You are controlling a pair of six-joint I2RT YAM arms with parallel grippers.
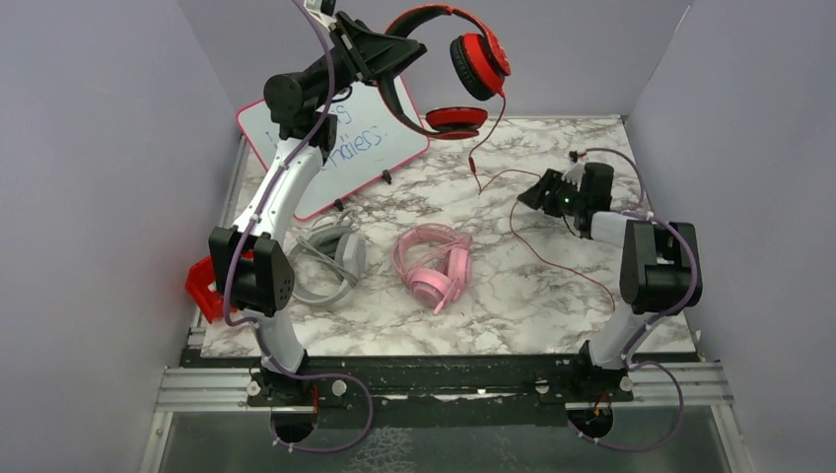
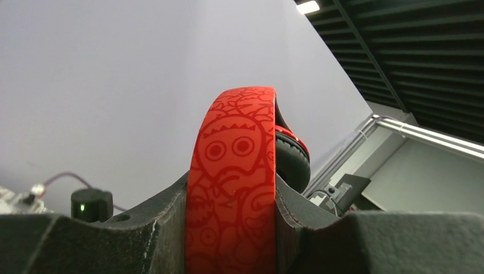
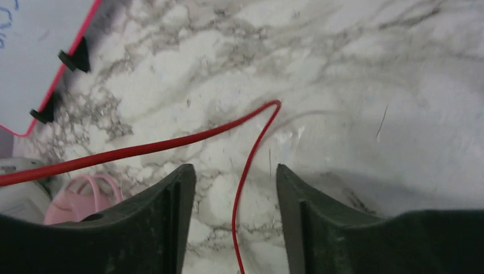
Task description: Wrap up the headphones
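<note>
Red-and-black headphones point(image 1: 478, 64) hang high at the top of the top view, my left gripper point(image 1: 380, 61) shut on their headband point(image 2: 231, 177), which shows a red doodle pattern in the left wrist view. Their thin red cable point(image 1: 472, 163) drops to the marble table and runs across the right side. My right gripper point(image 1: 532, 195) is low over the table at the right, its fingers apart around a stretch of the cable point(image 3: 242, 182), which shows between and beyond them in the right wrist view.
Pink headphones point(image 1: 434, 286) and grey headphones point(image 1: 345, 258) lie bundled at the front centre-left. A whiteboard point(image 1: 370, 148) covers the back left, with a red bin point(image 1: 205, 288) at the left edge. The table point(image 1: 621, 158) is mostly clear at back centre and right.
</note>
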